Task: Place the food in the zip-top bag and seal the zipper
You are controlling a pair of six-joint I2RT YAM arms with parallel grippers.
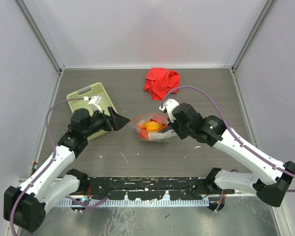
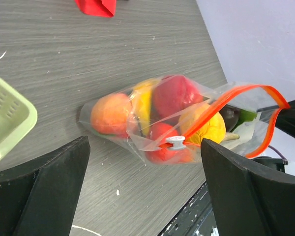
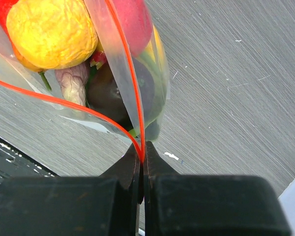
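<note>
The clear zip top bag (image 1: 152,132) lies mid-table, filled with food: an orange (image 2: 110,113), red and yellow items, and a dark one. My right gripper is shut on the bag's orange-edged opening at one end. My left gripper stands open just left of the bag, with the orange zipper (image 2: 211,110) and its white slider (image 2: 177,141) in front of its fingers.
A pale green basket (image 1: 78,93) sits at the back left, partly behind the left arm. A red cloth (image 1: 162,81) lies at the back. The table is clear in front of the bag.
</note>
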